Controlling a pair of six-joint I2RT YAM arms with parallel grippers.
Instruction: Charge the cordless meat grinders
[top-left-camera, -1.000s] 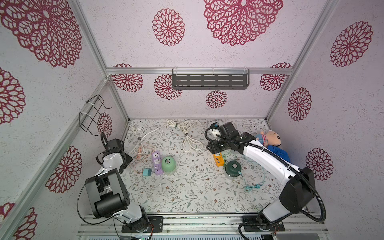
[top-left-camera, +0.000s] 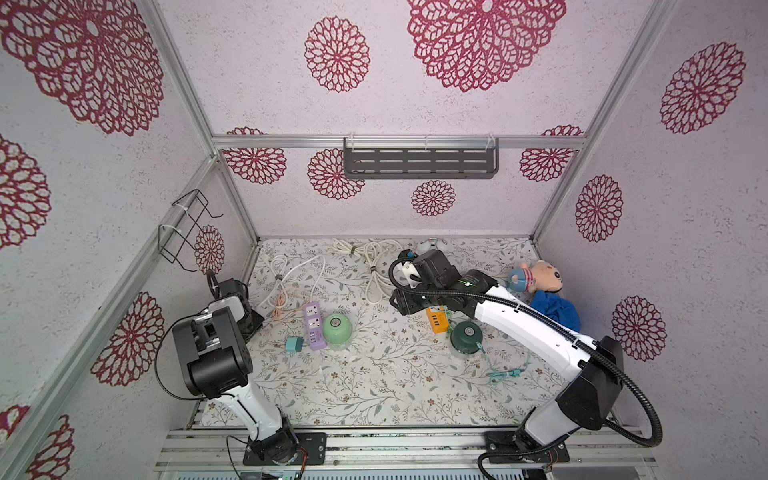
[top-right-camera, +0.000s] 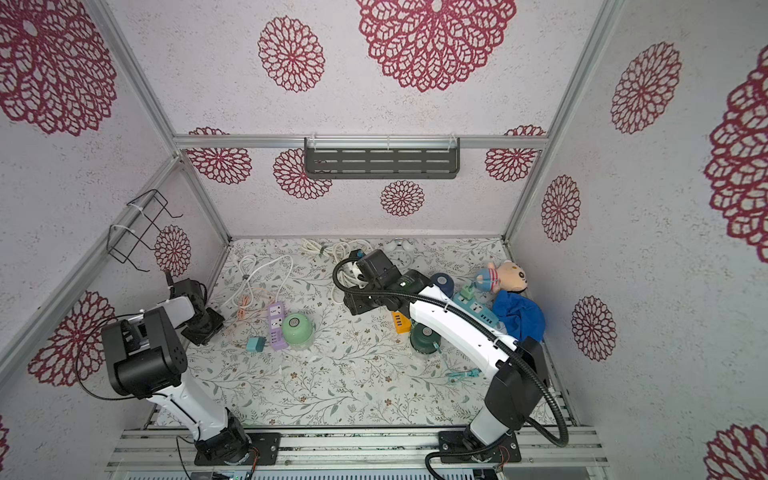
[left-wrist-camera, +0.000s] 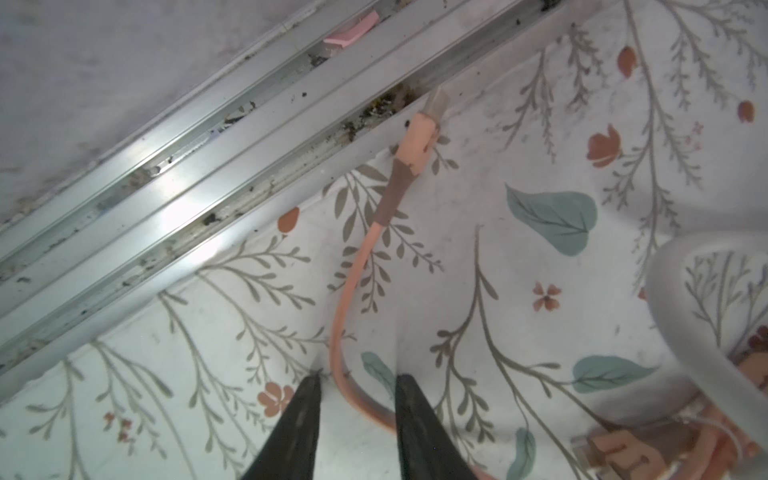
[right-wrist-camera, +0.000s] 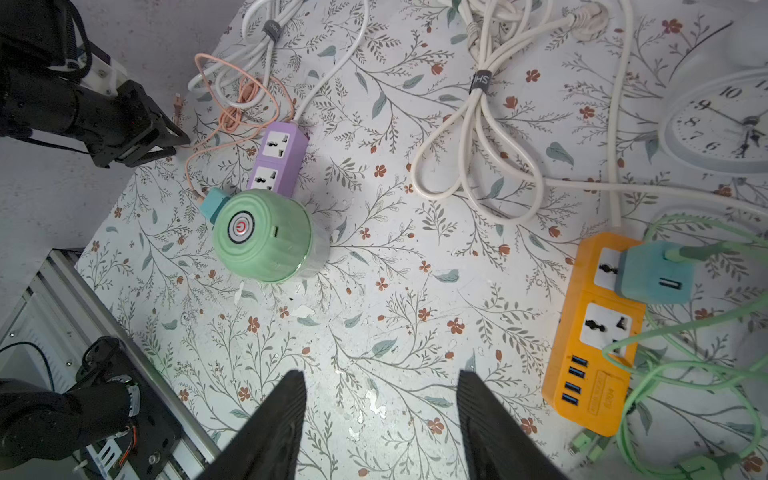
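Observation:
A light green grinder (top-left-camera: 337, 328) stands beside a purple power strip (top-left-camera: 314, 324) and a teal charger block (top-left-camera: 293, 344). A dark green grinder (top-left-camera: 465, 336) sits by an orange power strip (right-wrist-camera: 584, 376). In the left wrist view a pink cable (left-wrist-camera: 352, 272) lies on the cloth, its plug (left-wrist-camera: 416, 144) at the left table edge. My left gripper is just above that cable, fingers apart with nothing held. My right gripper hangs over the middle of the table, open and empty.
Coiled white cords (right-wrist-camera: 480, 120) and a white clock (right-wrist-camera: 720, 120) are at the back. A doll (top-left-camera: 544, 277) and blue cloth (top-left-camera: 556, 308) lie at the right. The left wall is close to my left arm; the front middle is mostly clear.
My right arm has moved leftward over the table. My left arm has shifted along the left wall, its wrist turning.

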